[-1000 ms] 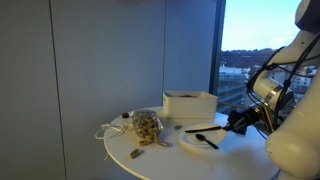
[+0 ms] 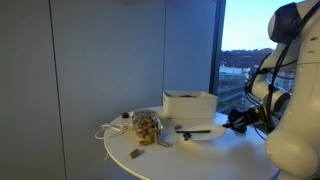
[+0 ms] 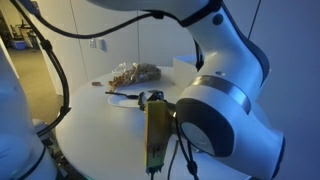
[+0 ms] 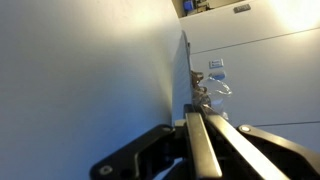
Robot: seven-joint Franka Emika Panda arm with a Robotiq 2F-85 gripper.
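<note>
In exterior view 1, a white plate [image 2: 203, 133] lies near the right side of the round table, with dark utensils [image 2: 197, 131] across it. My gripper [image 2: 236, 124] is low at the plate's right edge. In exterior view 2, a dark slender utensil [image 3: 122, 95] reaches left over the plate from the gripper [image 3: 150, 97]. The wrist view shows the fingers closed together, with a narrow dark strip running along their middle. Whether that strip is a held handle or part of the fingers is unclear.
A clear bag of brown pieces [image 2: 146, 125] stands on the table [image 2: 185, 162], with loose pieces and a white cable nearby. Behind the plate is a white bin [image 2: 190, 106]. The table's front is clear.
The dark utensils over the plate have changed position and angle; the lower one now lies further left and higher in the view. The arm has shifted slightly.
</note>
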